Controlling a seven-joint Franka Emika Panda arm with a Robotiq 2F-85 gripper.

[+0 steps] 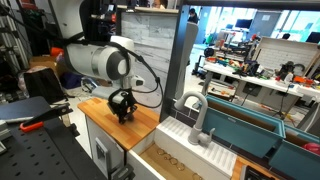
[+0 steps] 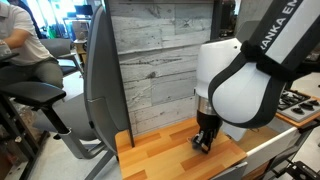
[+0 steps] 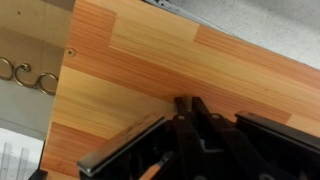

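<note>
My gripper [image 1: 125, 115] hangs from the white arm [image 1: 113, 70], low over the wooden worktop [image 1: 143, 121]. In the second exterior view, the dark gripper [image 2: 202, 141] is close above or at the boards; contact cannot be judged. From the wrist, dark fingertips [image 3: 181, 104] lie near each other over bare wood [image 3: 150, 50]. No object shows between them, but how far apart they stand is hard to read in the shadow. The wood beneath the gripper is partly hidden.
An open drawer [image 1: 170, 151] below the counter holds several curled metal pieces [image 3: 24, 75]. A grey faucet [image 1: 194, 100] stands right of the worktop, and a dark upright panel [image 1: 177, 50] rises behind. The wood around the gripper looks clear.
</note>
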